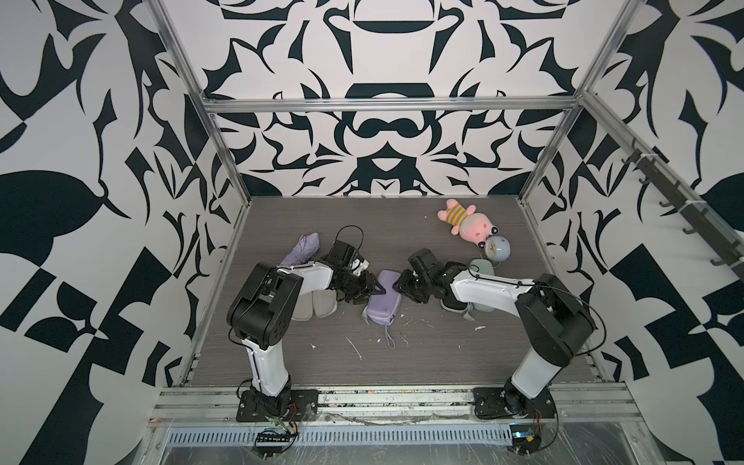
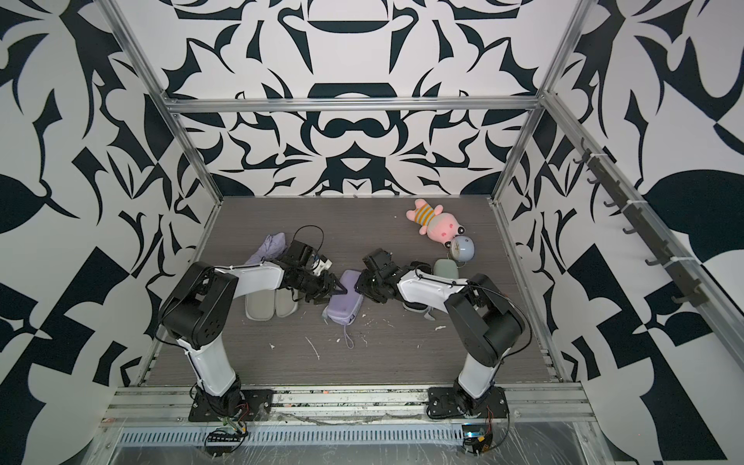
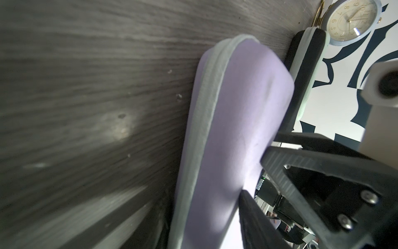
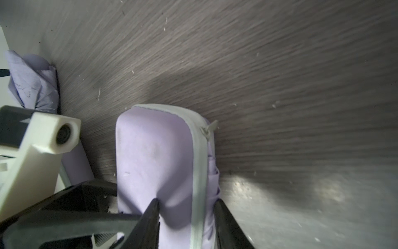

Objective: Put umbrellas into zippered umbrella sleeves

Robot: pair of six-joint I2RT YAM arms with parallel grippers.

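A lavender zippered case lies at the middle of the table between my grippers, its strap trailing toward the front. My left gripper is at its left side; the left wrist view shows fingers against the lavender shell, its grip unclear. My right gripper is at the case's right side; the right wrist view shows its open fingers against the shell and zipper edge, near the zipper pull. A folded lavender umbrella lies at the back left, partly hidden by my left arm.
Pale grey cases lie under the left arm. A green case and a dark one lie by the right arm. A pink plush toy and a round clock sit back right. The back middle is clear.
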